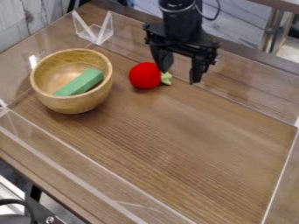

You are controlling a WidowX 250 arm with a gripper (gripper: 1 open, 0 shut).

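A black robot gripper [181,57] hangs over the back middle of the wooden table, its dark body upright; whether it is open or shut is unclear. Just below and left of it lies a red object [145,76] with a small green part at its right, perhaps a vegetable or toy. At left a tan bowl [91,102] holds a green elongated object [79,82].
A clear acrylic V-shaped stand [93,26] stands at the back left. The front and right of the table [198,162] are bare. A dark cable or part shows at the bottom left corner.
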